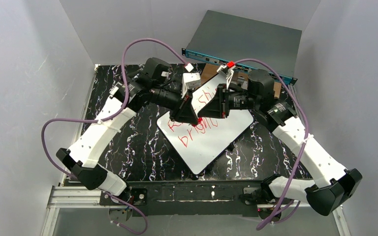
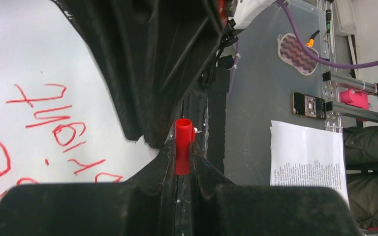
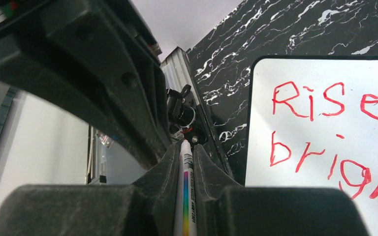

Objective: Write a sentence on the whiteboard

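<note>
A red marker cap (image 2: 182, 150) is pinched in my left gripper (image 1: 195, 121), its open mouth visible in the left wrist view. My right gripper (image 1: 205, 116) is shut on the marker (image 3: 187, 189), a white pen with a rainbow band. The marker's narrow tip is bare in the right wrist view, so the cap is off it. Both grippers sit close together, end to end, above the whiteboard (image 1: 202, 157). The board carries red handwriting (image 3: 309, 101), with "Rise" and "brigh" readable in the right wrist view; the grippers hide part of it from above.
A large grey rack unit (image 1: 246, 37) stands behind the board, with brown cardboard (image 1: 209, 72) at its front edge. Black marbled tabletop (image 1: 128, 142) lies bare to the board's left. The lower part of the board is unwritten.
</note>
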